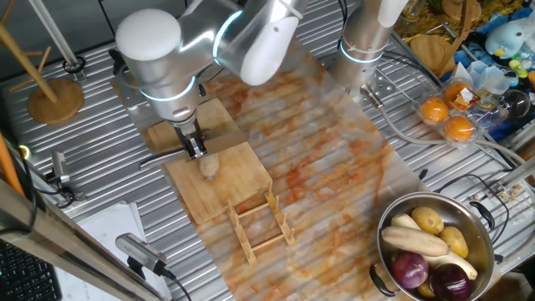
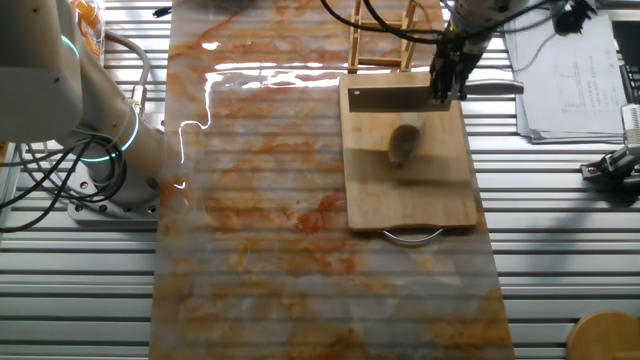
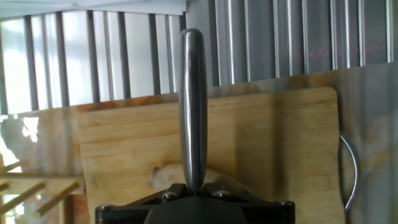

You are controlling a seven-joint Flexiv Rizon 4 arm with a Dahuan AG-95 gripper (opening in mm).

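Observation:
My gripper is shut on a kitchen knife, over the wooden cutting board. The knife's broad blade reaches out to one side of the fingers, and its metal handle to the other. On the board lies a pale, oblong vegetable, beside the blade in exterior view 2. The gripper partly hides that vegetable in the wrist view. Whether the blade touches the vegetable or the board is hard to tell.
A wooden rack stands at the board's edge. To the right, a steel pot holds potatoes, purple onions and long pale vegetables. Papers lie off the mat's side. The marbled mat between board and pot is clear.

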